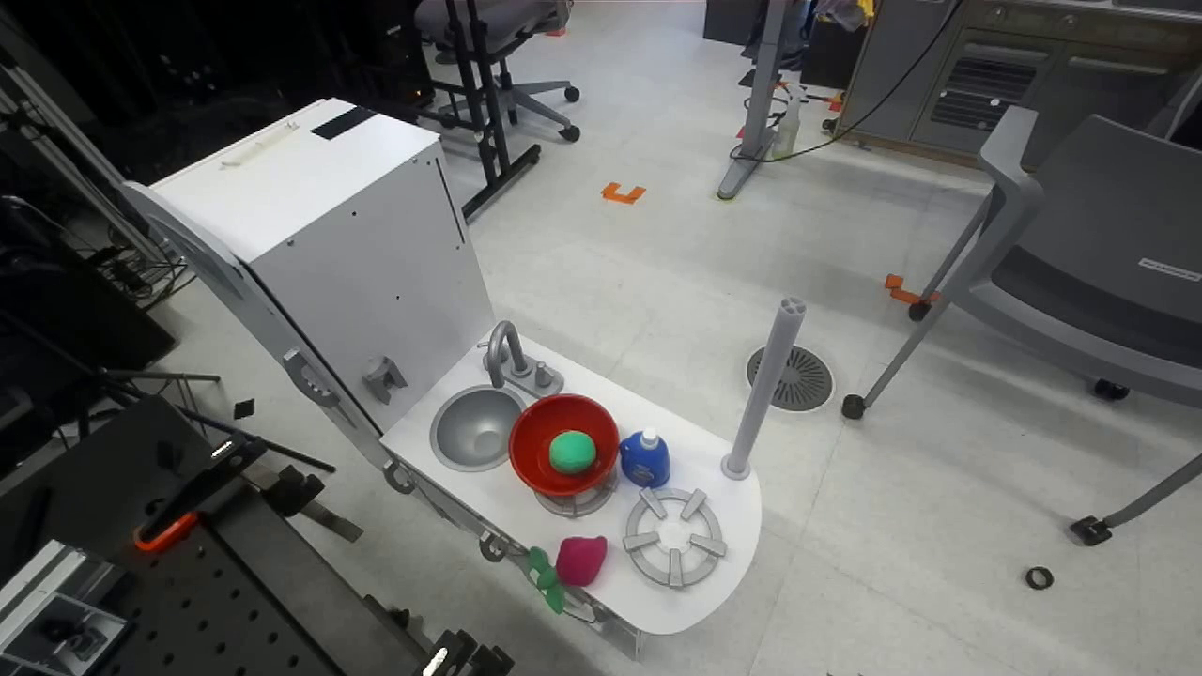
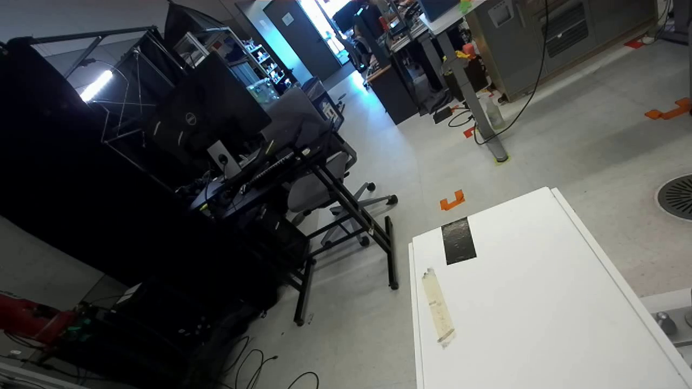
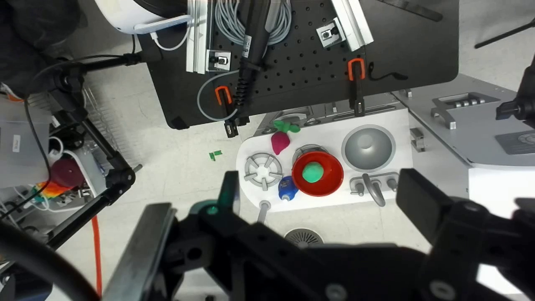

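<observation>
On the white toy counter (image 1: 707, 468), a red bowl (image 1: 530, 460) holds a green ball-like object (image 1: 572, 452). Touching or close beside the bowl is a blue bottle (image 1: 645, 460) with a white cap. A magenta toy vegetable with green leaves (image 1: 581, 560) lies at the counter's near edge. From high above, the wrist view looks down on the same red bowl (image 3: 333, 175), blue bottle (image 3: 287, 188) and magenta vegetable (image 3: 279, 143). My gripper is open, its fingers wide apart and empty, well above the counter. Neither exterior view shows it.
A grey sink (image 1: 476, 428) with a faucet (image 1: 506, 350) adjoins the bowl, and a bare burner (image 1: 676, 537) lies across from it. The grey post (image 1: 766, 389) and tall white cabinet (image 1: 372, 237) rise above the counter. A black pegboard table (image 3: 301, 65) borders it.
</observation>
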